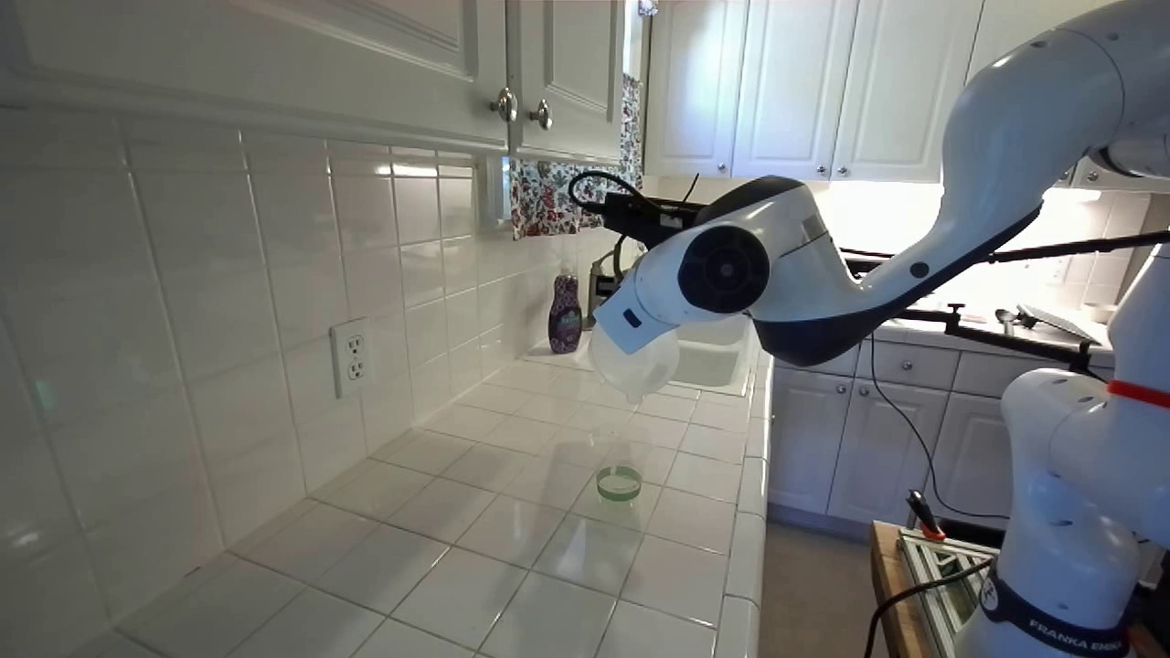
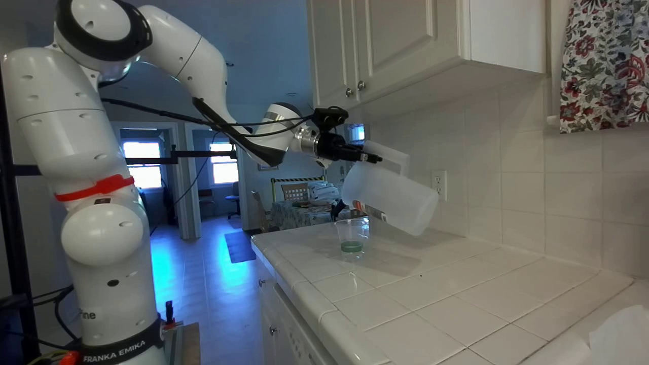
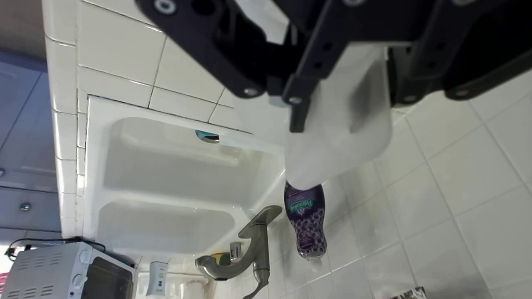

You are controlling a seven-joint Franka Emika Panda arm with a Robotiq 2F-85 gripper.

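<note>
A translucent white pitcher [image 2: 392, 193] hangs tilted over the counter, its spout end higher, toward the arm side in exterior view 2. My gripper [image 2: 372, 159] is shut on the pitcher's handle. Below the spout stands a clear cup [image 2: 352, 234] with a green band near its base, upright on the tiles; exterior view 1 shows the same cup [image 1: 620, 483] below the pitcher [image 1: 636, 362]. No stream between pitcher and cup can be made out. In the wrist view the pitcher [image 3: 339, 134] lies between and beyond the dark fingers, filling the upper middle.
A purple soap bottle [image 1: 565, 314] stands by the tiled wall near the sink [image 1: 707, 366]. A faucet [image 3: 259, 249] rises behind the basin. Cabinets [image 2: 389, 42] hang over the counter. The tiled counter [image 2: 438, 304] around the cup is mostly bare.
</note>
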